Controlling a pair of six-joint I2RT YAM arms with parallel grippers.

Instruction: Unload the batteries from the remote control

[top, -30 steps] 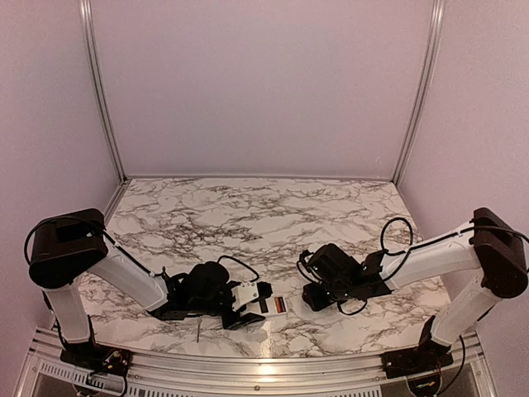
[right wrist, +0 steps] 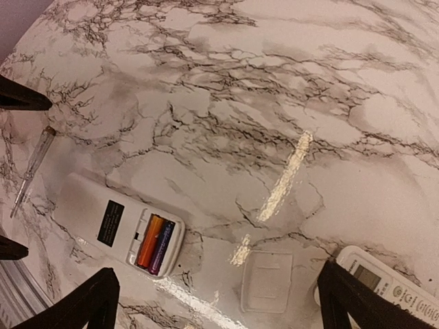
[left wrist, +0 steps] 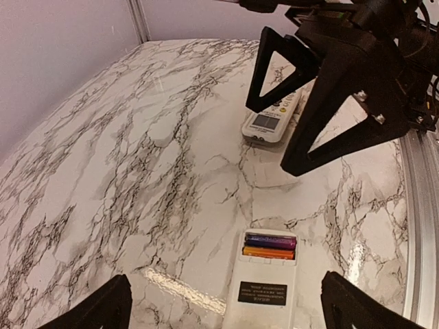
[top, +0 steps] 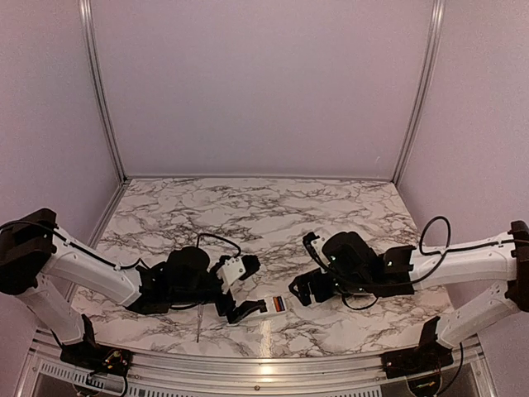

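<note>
A white remote control (right wrist: pixel 130 223) lies face down on the marble table, its battery compartment uncovered. Side by side in that compartment sit an orange battery and a purple battery; the left wrist view shows the same remote (left wrist: pixel 264 298) with both batteries inside. My left gripper is open above the remote's far end, touching nothing. To the right of the remote, my right gripper hangs open over the table, nothing between its fingers. The clear battery cover (right wrist: pixel 267 281) lies flat on the table below it.
A second remote with keys and a small screen (right wrist: pixel 387 284) lies face up beyond the cover, partly behind a right finger. A thin screwdriver (right wrist: pixel 33 170) rests left of the open remote. The table's back half is clear.
Both arms have drawn back from the remote, the left one toward the left and the right one slightly to the right and up. The remote and its batteries stay in place.
</note>
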